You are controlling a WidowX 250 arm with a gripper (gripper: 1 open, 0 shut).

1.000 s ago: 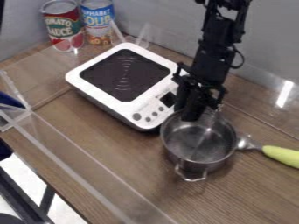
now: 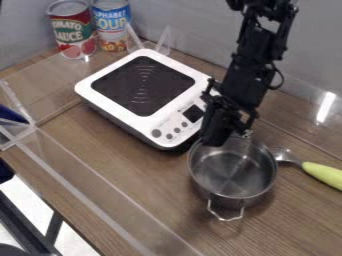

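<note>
A steel pot point(image 2: 231, 180) with a wire handle sits on the wooden counter at the lower right. My black gripper point(image 2: 221, 128) reaches down to the pot's back rim, at the right edge of a white portable cooktop point(image 2: 140, 90). The gripper looks closed, but whether anything is between its fingertips is hard to see against the dark body.
A utensil with a green handle point(image 2: 325, 175) lies right of the pot. A tomato sauce can point(image 2: 72, 32) and an alphabet soup can point(image 2: 112, 26) stand at the back left. The front-left counter is clear.
The pot has shifted slightly over the last second. The gripper and arm stay near its back rim, moved only a little.
</note>
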